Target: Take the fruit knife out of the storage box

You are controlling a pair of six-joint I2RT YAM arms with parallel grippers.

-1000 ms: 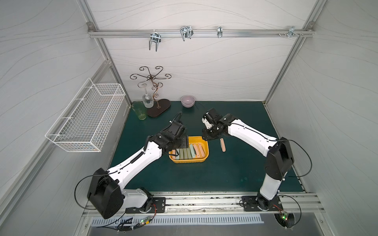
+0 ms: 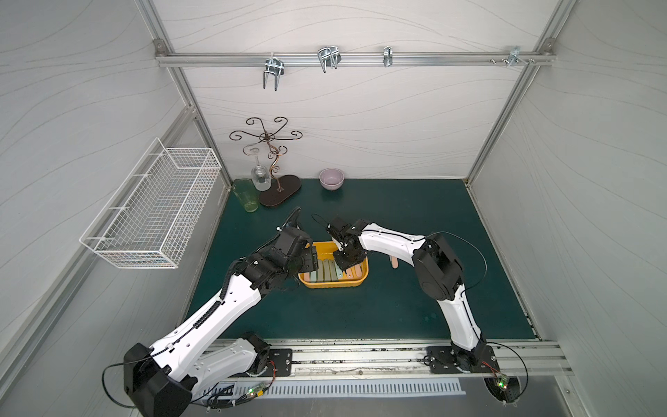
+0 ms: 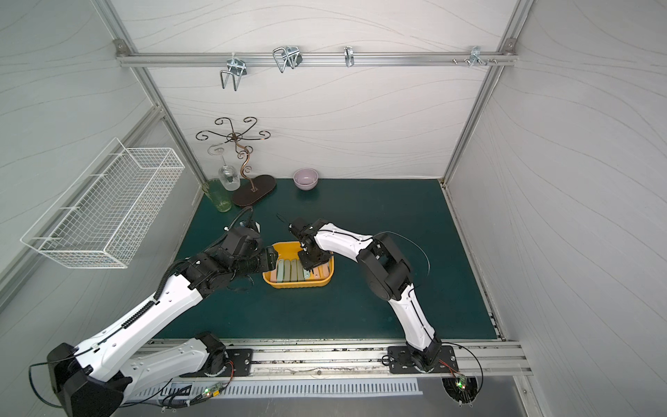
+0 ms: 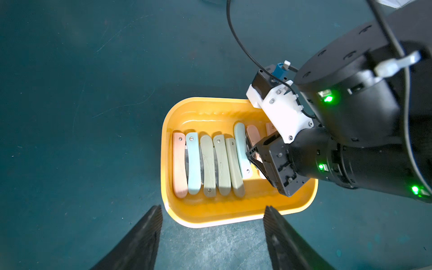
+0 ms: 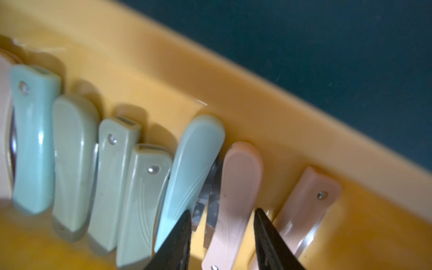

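The yellow storage box [image 4: 168, 180] holds a row of folded fruit knives, pink, blue and grey-green. My right gripper is part open inside it. A pink knife [image 5: 240, 180] lies between its fingers, with dark blades and a blue knife [image 5: 191, 162] close on its left. Another pink knife [image 5: 306, 207] lies right of the right finger. Over the box's left part hangs my left gripper, its fingers wide apart and empty. In the left wrist view the right arm covers the box's right end.
One pink knife [image 2: 394, 261] lies on the green table right of the box. At the back stand a purple bowl [image 2: 331, 179], a scroll stand [image 2: 279, 191] and a green glass [image 2: 245, 194]. The table's front and right are otherwise clear.
My right gripper has moved left and down from beside the box's far right corner into the box. The left arm has drawn back to the left.
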